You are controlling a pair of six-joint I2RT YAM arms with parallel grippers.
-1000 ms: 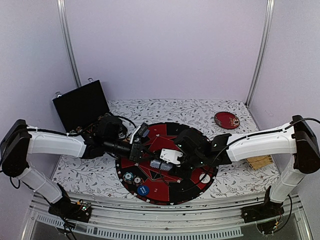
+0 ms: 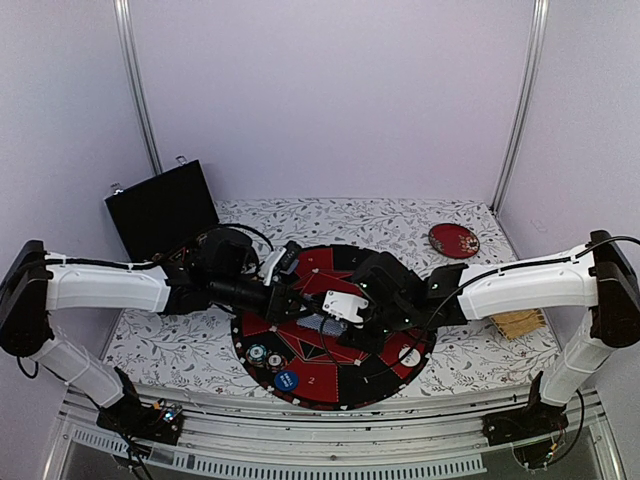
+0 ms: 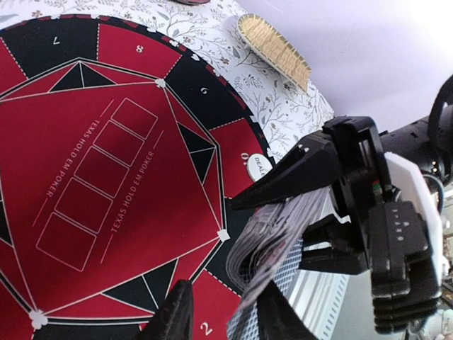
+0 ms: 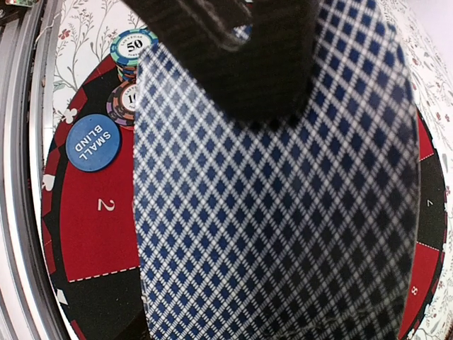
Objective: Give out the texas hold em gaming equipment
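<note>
A deck of blue-and-white checked cards [image 4: 276,205] fills much of the right wrist view, under a dark finger [image 4: 272,78]. In the left wrist view my right gripper is shut on this deck, whose card edges bend and spread. My left gripper has its fingers apart; a lower corner of the cards reaches between them, and contact is unclear. Both grippers are close together over the round red-and-black poker mat [image 2: 310,380]. A blue SMALL BLIND disc [image 4: 93,143] and a white DEALER disc [image 3: 259,168] lie on the mat.
Chip stacks [image 2: 257,354] stand near the small blind disc. An open black case [image 2: 162,212] is at the left. A red round item [image 2: 454,240] lies at the back right, and a woven tan item [image 2: 518,323] at the right.
The left gripper has shifted slightly beside the cards, and the visible part of the deck has changed its tilt a little. The right arm has hardly moved.
</note>
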